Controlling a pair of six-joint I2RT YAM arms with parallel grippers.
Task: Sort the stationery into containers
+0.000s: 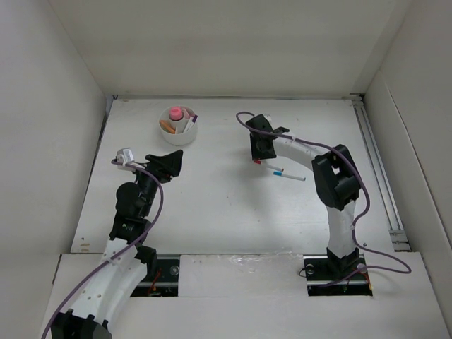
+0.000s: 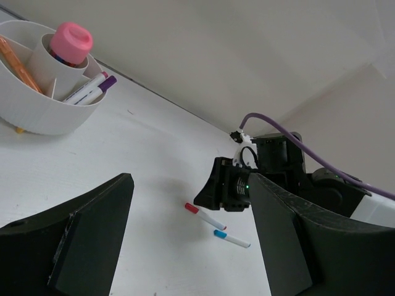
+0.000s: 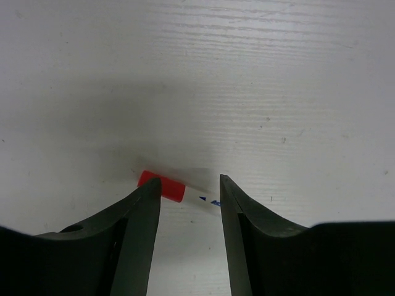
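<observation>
A red-capped white marker lies on the table just below my right gripper, whose fingers are apart around it, not visibly closed on it. A blue-capped marker lies beside it, toward the front. My left gripper hangs over the left of the table, open with nothing between its fingers. At the back left stands a white divided container holding a pink-capped item, an orange item and markers.
The middle and front of the white table are clear. Walls enclose the back and both sides.
</observation>
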